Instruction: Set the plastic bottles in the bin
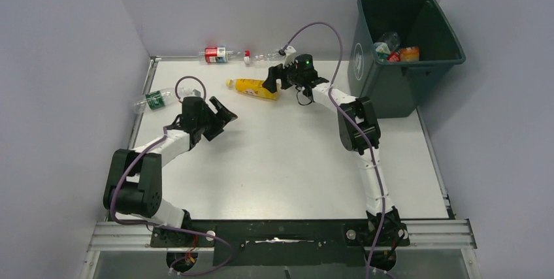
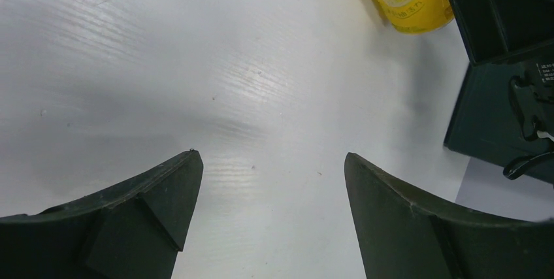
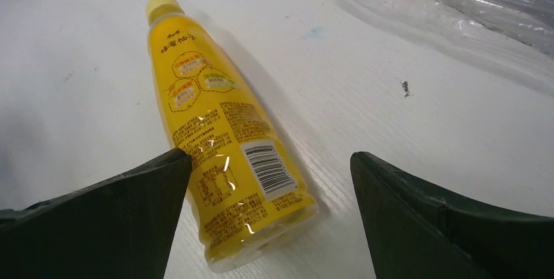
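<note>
A yellow bottle (image 1: 250,88) (image 3: 219,142) lies on the table, its base between the open fingers of my right gripper (image 1: 272,76), which is over it. My left gripper (image 1: 222,119) hovers lower left of that bottle, fingers apart over bare table. At the back lie a red-labelled clear bottle (image 1: 215,55) and another clear bottle (image 1: 261,58). A green-labelled bottle (image 1: 157,99) lies at the left edge. The bin (image 1: 431,76) stands at the right, with bottles and wrappers visible inside.
The middle and front of the white table (image 1: 274,161) are bare. Walls stand behind and to both sides; the bin fills the back right corner. Purple cables loop above both arms.
</note>
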